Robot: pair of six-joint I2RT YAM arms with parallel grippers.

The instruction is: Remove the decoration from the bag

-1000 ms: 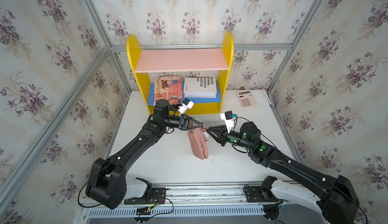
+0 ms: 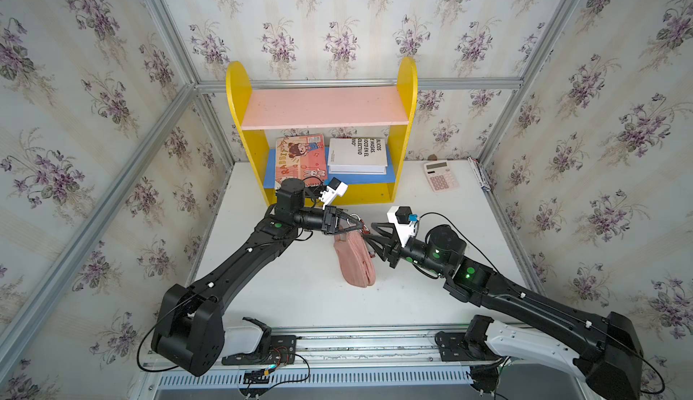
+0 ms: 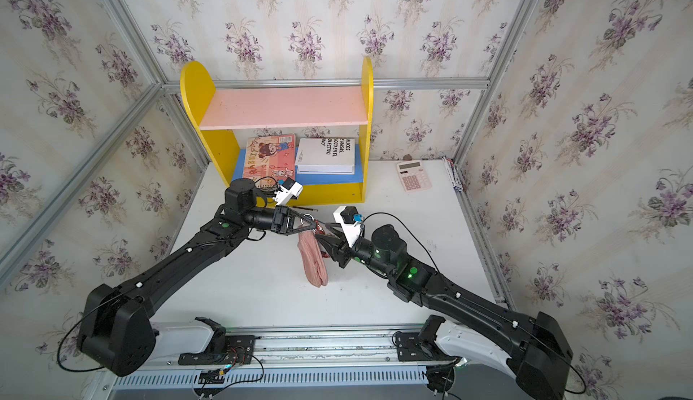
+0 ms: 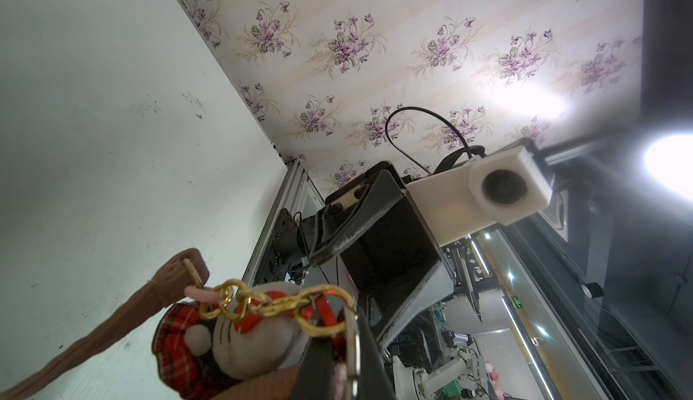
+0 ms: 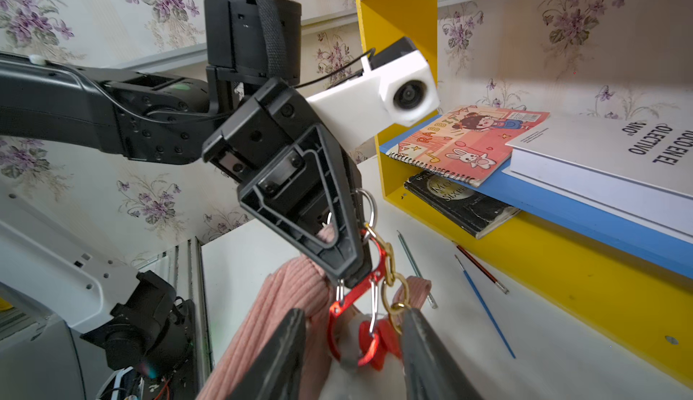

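Note:
The pink corduroy bag [image 2: 353, 261] hangs above the table from my left gripper [image 2: 358, 226], which is shut on its top end. From there dangles the decoration: a red clip [image 5: 352, 306], a gold chain [image 4: 270, 304] and a pale plush figure with a red plaid part [image 4: 180, 342]. My right gripper faces it from the right, its fingers [image 5: 281, 353] apart. The lower loop of the red clip shows between them, with no clear contact. Exactly what the left fingertips pinch is partly hidden.
Behind the arms stands a yellow shelf [image 2: 407, 104] with a pink notebook [image 2: 301, 158] and a white book [image 2: 357, 156]. Pencils [image 5: 483, 306] lie before it. A calculator [image 2: 440, 175] sits at the back right. The table front is clear.
My right gripper was narrower a second ago and has now opened. The bag swung slightly; the left arm stayed put.

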